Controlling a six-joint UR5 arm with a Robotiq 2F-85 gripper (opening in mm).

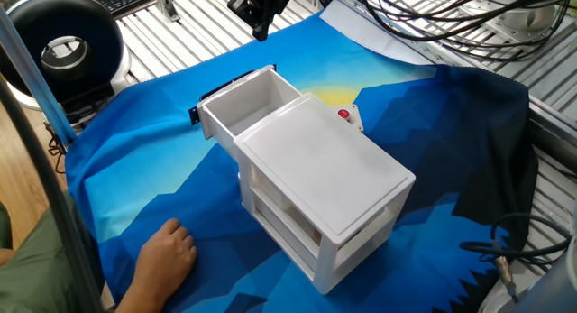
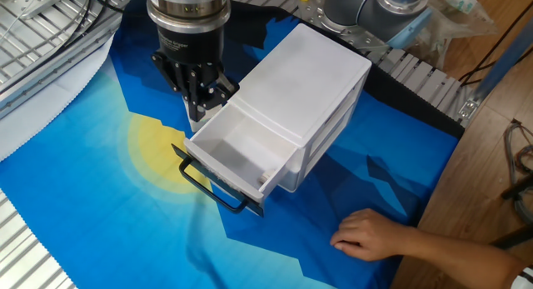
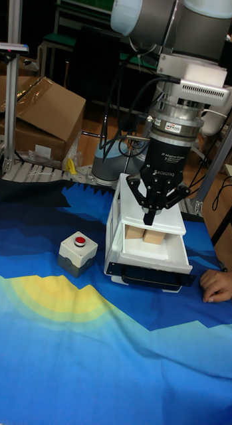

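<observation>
A white drawer cabinet (image 1: 329, 164) stands on the blue patterned cloth, its top drawer (image 2: 218, 160) pulled out. The drawer front carries a black handle (image 2: 208, 187). In exterior view 3, light wooden blocks (image 3: 153, 237) show toward the back of the drawer opening. My gripper (image 3: 149, 216) points down, its fingers appearing drawn together with nothing visible between them. It hangs above the cabinet's drawer side in that view; exterior view 2 shows the gripper (image 2: 198, 114) overlapping the drawer's back left corner. Only its dark lower end enters exterior view 1 at the top.
A grey-white box with a red button (image 3: 80, 241) sits beside the cabinet, mostly hidden behind my gripper in exterior view 2. A person's hand (image 2: 366, 235) rests on the cloth on the cabinet's other side. The cloth in front of the drawer is clear.
</observation>
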